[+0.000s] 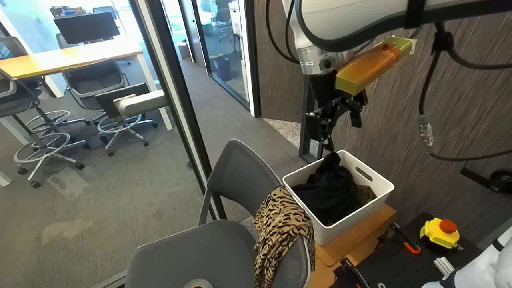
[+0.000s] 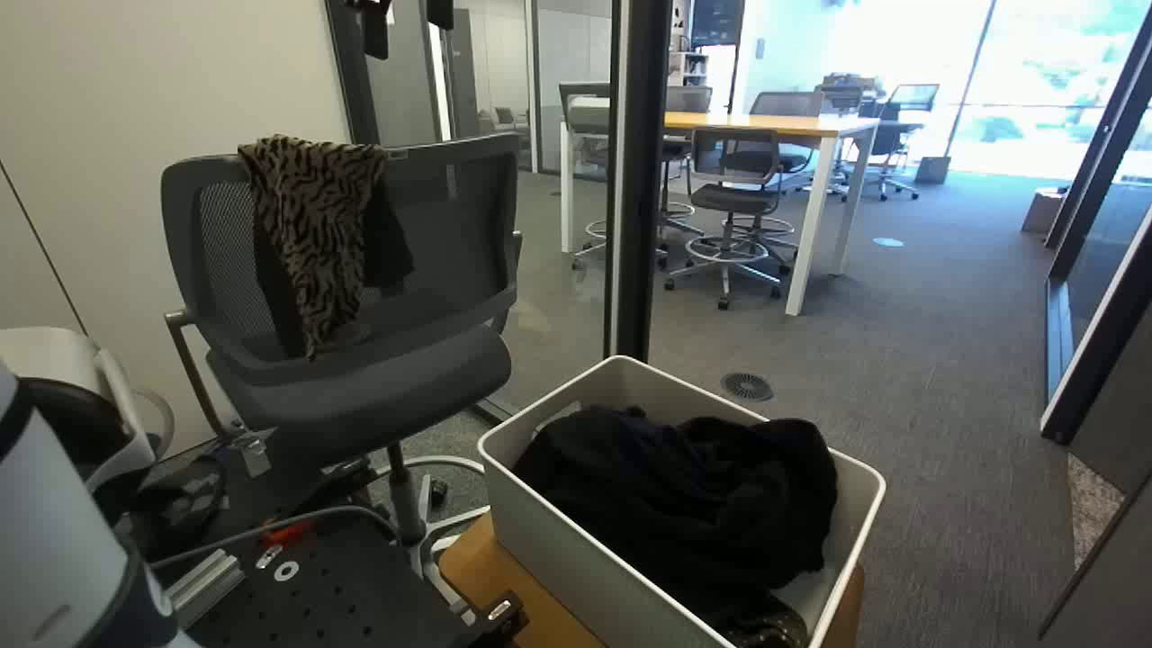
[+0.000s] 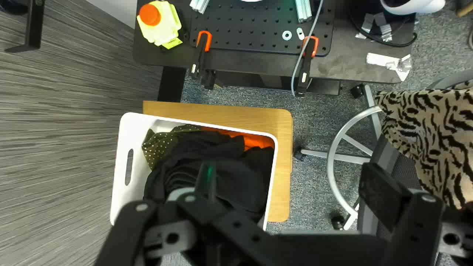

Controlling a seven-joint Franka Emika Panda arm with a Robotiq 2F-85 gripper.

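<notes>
My gripper [image 1: 336, 123] hangs above the white bin, its fingers spread wide apart with nothing between them. From the wrist camera, one of the fingers [image 3: 206, 177] stands over the bin and the other over the chair side. The white bin [image 2: 659, 589] holds a heap of black cloth [image 2: 680, 497]. Olive dotted fabric [image 3: 160, 145] and a strip of orange [image 3: 255, 139] also show inside it. Over the backrest of a grey chair [image 1: 192, 254] drapes a tiger-striped cloth [image 1: 281, 225]. Only the fingertips of the gripper appear at the top of exterior view 2.
The bin rests on a wooden stand [image 3: 283, 168]. Beside it is a black perforated table [image 3: 248, 31] with clamps, a cable and a yellow box with a red button [image 1: 441, 233]. A wood-grain wall [image 1: 461, 105] and a glass partition bound the space.
</notes>
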